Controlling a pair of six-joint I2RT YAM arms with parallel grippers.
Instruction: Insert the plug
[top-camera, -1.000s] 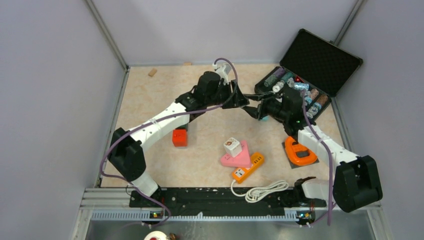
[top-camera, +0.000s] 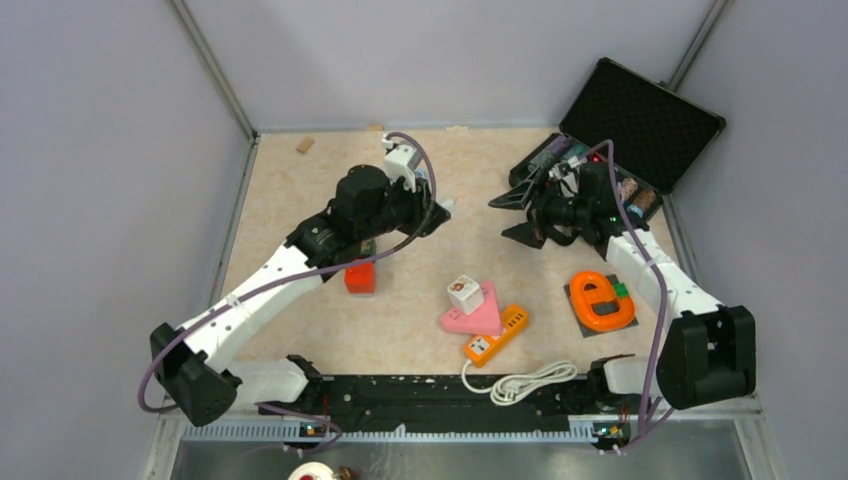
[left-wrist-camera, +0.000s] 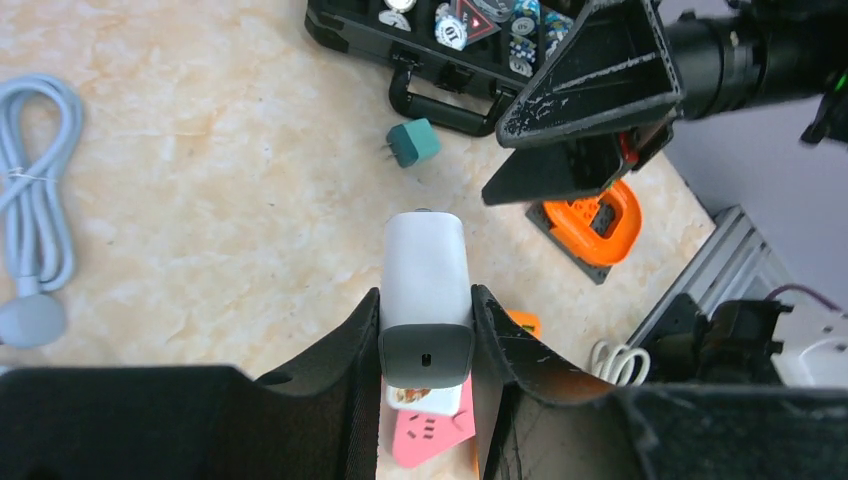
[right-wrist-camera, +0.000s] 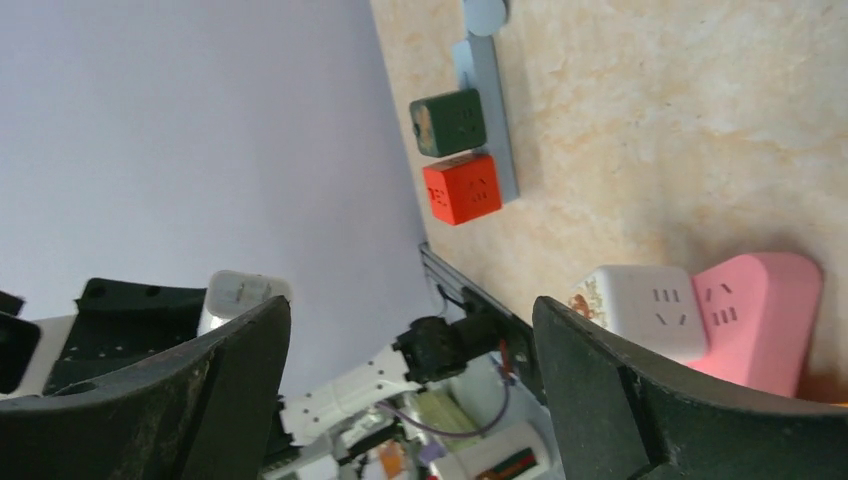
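My left gripper is shut on a white plug, held above the table; the same plug shows at the left edge of the right wrist view (right-wrist-camera: 238, 290). Opposite it, my right gripper (top-camera: 515, 215) stands open and empty, clear of the plug. On the table lie a white cube socket (top-camera: 465, 294), a pink triangular socket (top-camera: 457, 320) and an orange power strip (top-camera: 498, 335). A teal plug (left-wrist-camera: 414, 143) with visible prongs lies near the black case.
The open black case (top-camera: 640, 120) occupies the back right, an orange ring-shaped object (top-camera: 600, 317) the front right. A red block (top-camera: 359, 280) and a green block (right-wrist-camera: 450, 123) lie to the left. The table's centre is fairly clear.
My left gripper has drawn back leftward with the white plug, leaving a gap to my right gripper, which now stands open and has shifted slightly too.
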